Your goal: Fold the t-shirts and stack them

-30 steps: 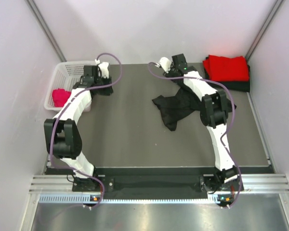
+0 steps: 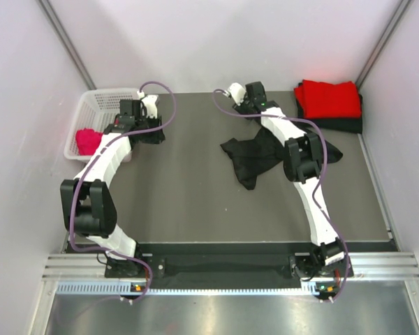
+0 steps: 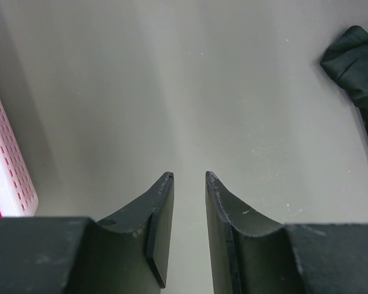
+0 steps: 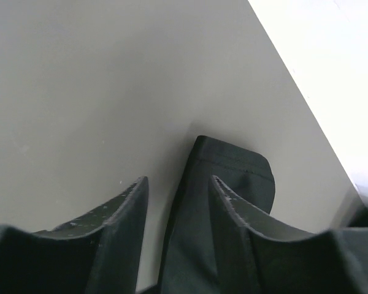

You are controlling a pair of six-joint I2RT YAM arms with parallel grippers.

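A dark t-shirt point(image 2: 251, 157) lies crumpled and spread on the right half of the table; one corner shows in the left wrist view point(image 3: 356, 67). My right gripper is above its far end point(image 4: 233, 165), fingers apart with nothing clearly between them. At the back right, a folded red shirt point(image 2: 329, 98) rests on folded dark cloth point(image 2: 339, 125). My left gripper hangs open over bare table beside the white basket, nothing between its fingers.
The white basket point(image 2: 91, 108) at the left holds pink-red cloth point(image 2: 87, 139). The middle and front of the table point(image 2: 181, 195) are clear. White walls close in the back and sides.
The right arm and gripper have shifted a little to the left at the back of the table. The left arm has moved slightly over the last second. The shirts look unchanged.
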